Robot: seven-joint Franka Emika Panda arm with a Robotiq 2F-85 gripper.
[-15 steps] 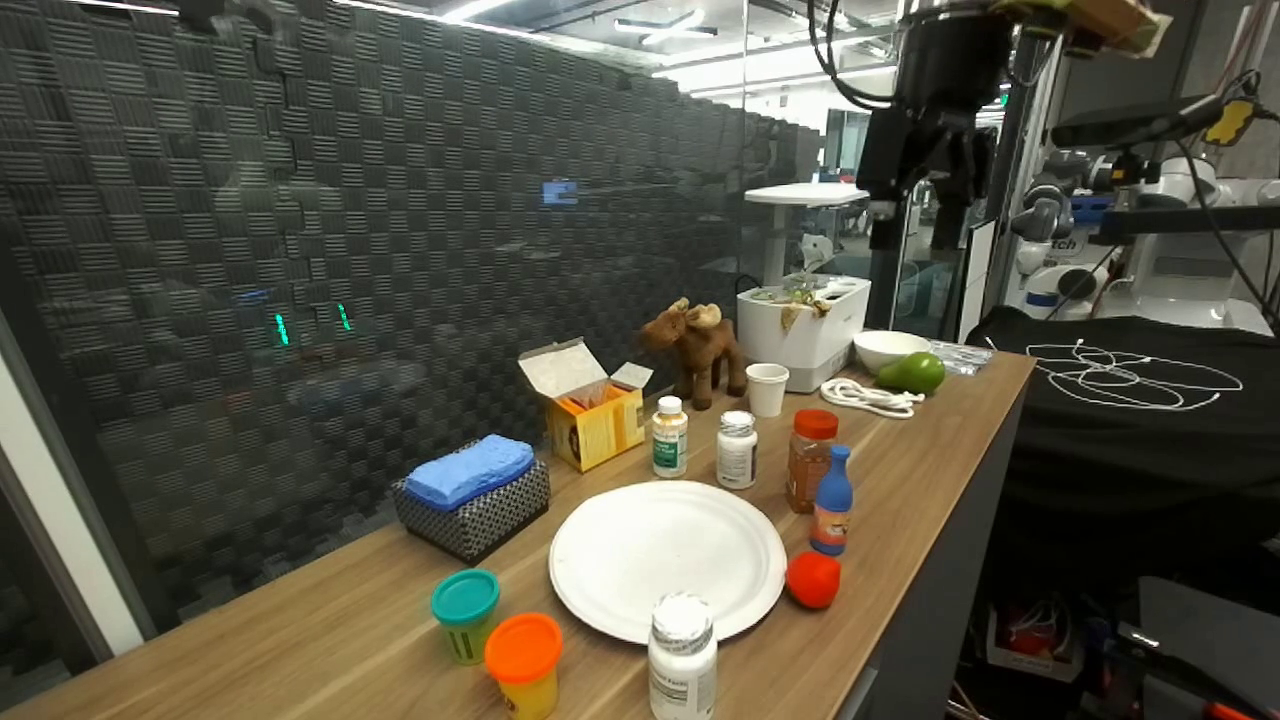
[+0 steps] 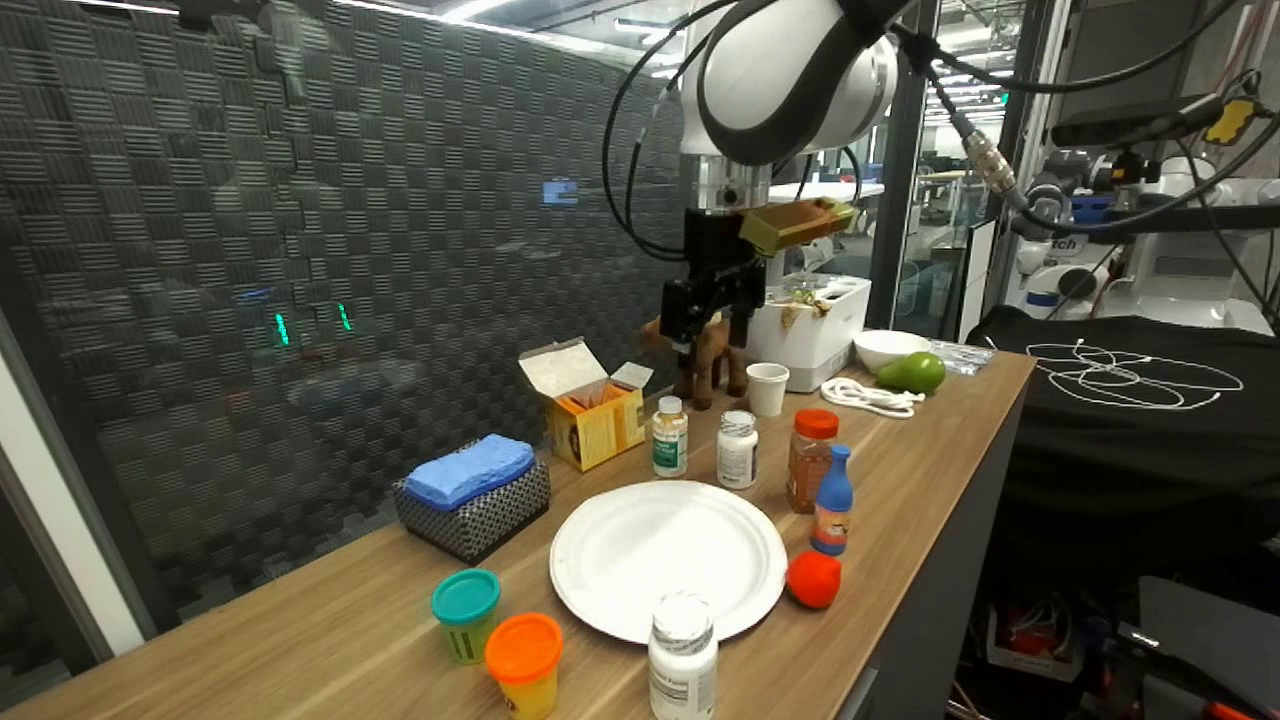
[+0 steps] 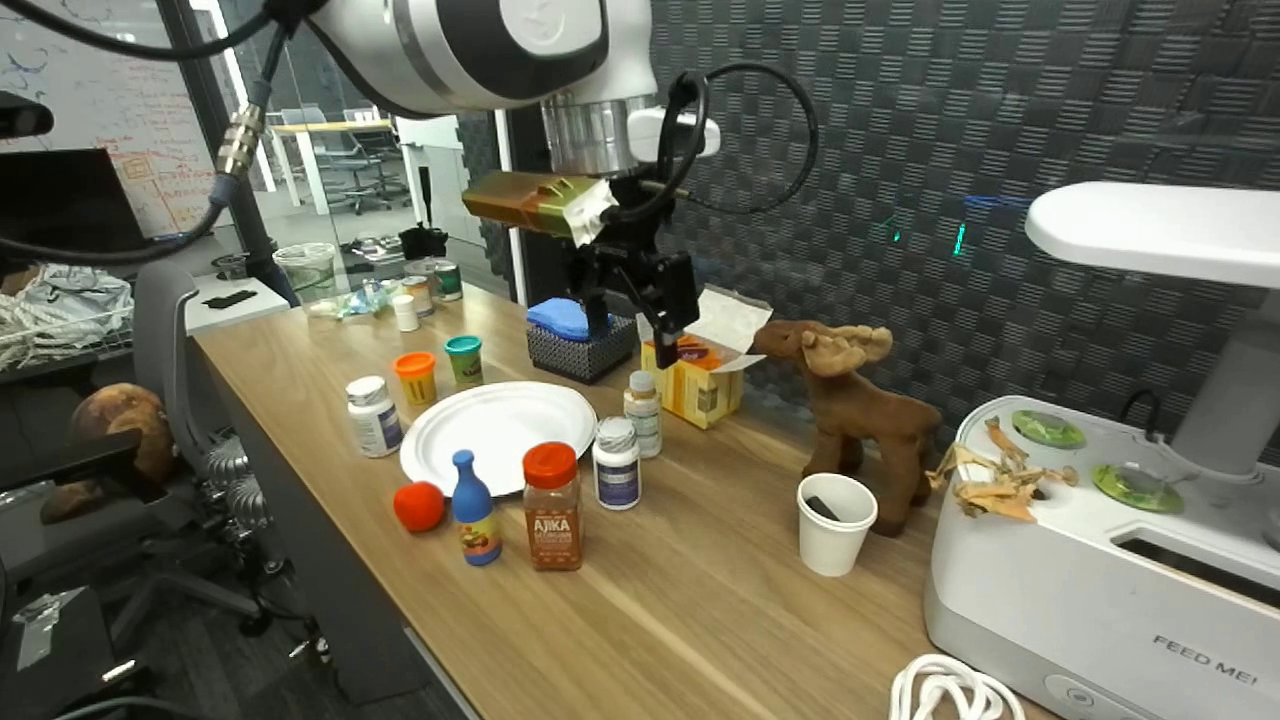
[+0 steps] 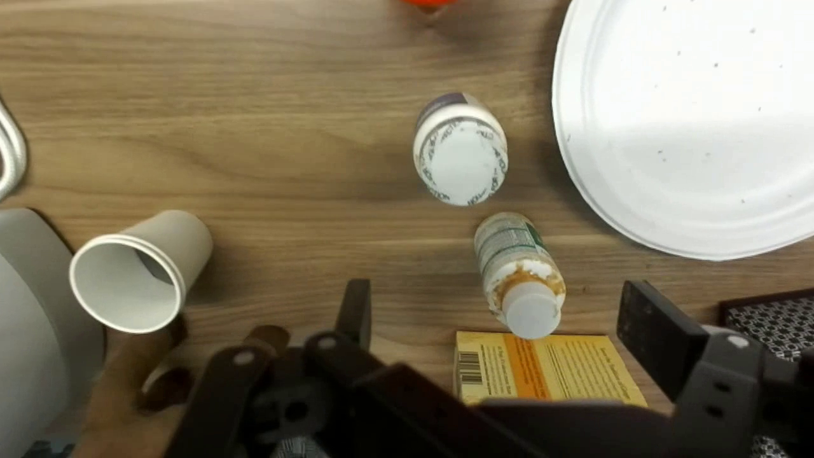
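Note:
My gripper stands open above the counter, nothing between its fingers. Seen from the wrist, a green-labelled bottle (image 4: pixel 507 248) with a white cap lies between and beyond the fingertips, apart from them. Close to it is a white bottle (image 4: pixel 461 152) with a purple label. The yellow box (image 4: pixel 545 370) shows below the bottle, partly covered by my gripper's body. In exterior view 1 the gripper (image 2: pixel 711 324) hangs pointing down, in front of the brown moose toy (image 2: pixel 708 372) and higher than the bottles.
A white plate (image 2: pixel 666 558) lies mid-counter. Around it are a red-lidded jar (image 2: pixel 810 468), blue bottle (image 2: pixel 831 504), red fruit (image 2: pixel 815 580), another white bottle (image 2: pixel 683 660) and two tubs. A paper cup (image 3: pixel 831 540) stands near the moose and the white planter (image 3: pixel 1080 600).
The arm has swung left in exterior view 1 and come down, from high above the counter's far right end to near the moose. The counter objects have not moved.

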